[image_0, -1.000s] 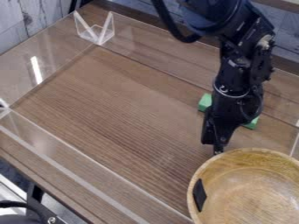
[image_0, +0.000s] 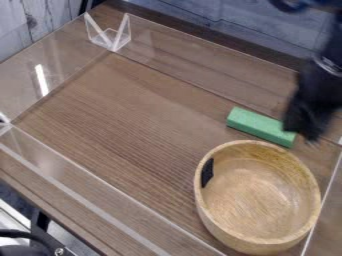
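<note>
A green block (image_0: 261, 126) lies on the wooden table (image_0: 114, 135), just behind a round wooden bowl (image_0: 258, 210) with a dark patch on its left rim. The black gripper (image_0: 311, 105) is at the right edge, beside and above the block; it is blurred and cut off, so its fingers cannot be made out.
A clear plastic stand (image_0: 110, 35) is at the back left. The left and middle of the table are bare. A wall runs along the back. Dark cables show at the lower left corner.
The gripper has moved right toward the frame's edge, uncovering the green block. The bowl now sits farther back and left, nearer the block.
</note>
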